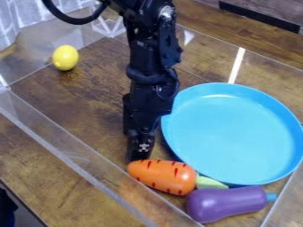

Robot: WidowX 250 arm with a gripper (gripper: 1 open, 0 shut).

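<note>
My black gripper [140,145] is low over the wooden surface, left of a blue plate [246,129] and just behind an orange toy carrot [161,175]. A dark shape at its fingertips reaches down to the carrot's left end; I cannot tell whether anything is held or how the fingers stand. A purple toy eggplant [225,203] lies at the front right, beside the carrot and against the plate's lower edge.
A yellow lemon [66,58] sits at the back left. Transparent tray walls run along the left and front. The wooden surface between lemon and gripper is clear.
</note>
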